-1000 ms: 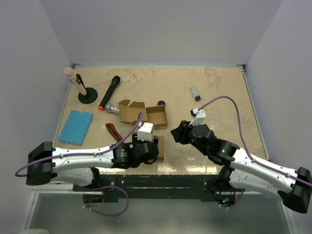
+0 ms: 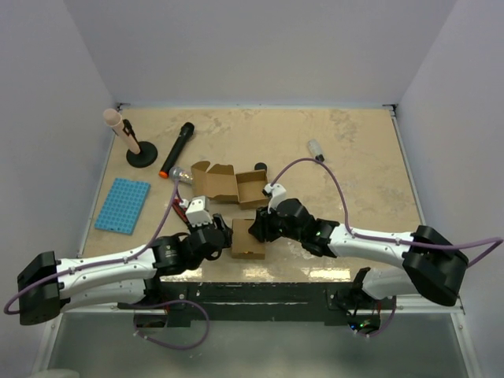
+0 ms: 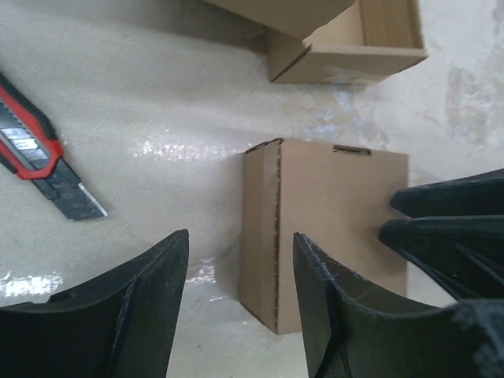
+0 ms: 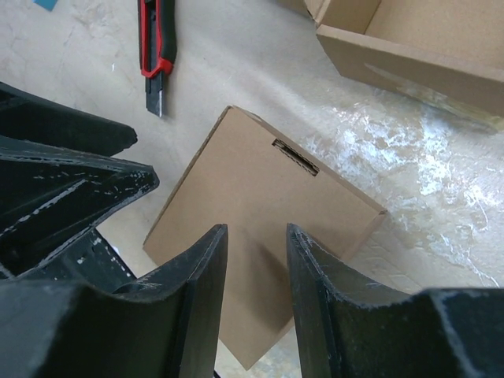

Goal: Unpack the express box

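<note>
A small closed cardboard box (image 2: pixel 247 246) lies at the table's front middle, between my two grippers; its slotted top face shows in the right wrist view (image 4: pixel 197 205). My left gripper is part open at the box's left side, one finger over the table, the other by the box's edge. My right gripper is part open over the box's top, with no thing clearly held; its dark fingers also reach into the left wrist view.
Behind is one open cardboard box with its lid folded back. A red box cutter (image 3: pixel 35 146) lies to the left, with a blue mat (image 2: pixel 122 206), microphone (image 2: pixel 176 150) and stand (image 2: pixel 142 153). The table's right side is largely clear.
Over the last second my right arm has swung down and left onto the small box. My left gripper has moved left from over the box to its left side.
</note>
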